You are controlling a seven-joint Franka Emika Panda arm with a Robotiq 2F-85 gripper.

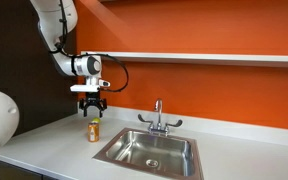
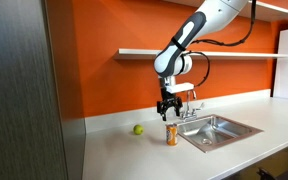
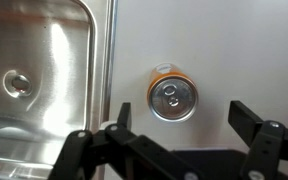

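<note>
An orange can (image 3: 173, 97) with a silver top stands upright on the counter, seen from above in the wrist view. Both outside views show this can (image 1: 93, 131) to the left of the sink. My gripper (image 2: 170, 113) hangs above it, pointing down and open. Its two dark fingers (image 3: 250, 124) are wide apart in the wrist view, with the can top showing a little ahead of the gap. Nothing is held. Behind the can, to the left in the second outside view, sits a small yellow-green round object (image 2: 138, 129).
A steel sink (image 1: 104, 155) is set into the white counter (image 1: 44, 145), its rim close beside the can. The faucet (image 1: 158, 115) rises behind the basin. A long white shelf (image 1: 204, 58) crosses the orange wall. Bare counter lies around the can.
</note>
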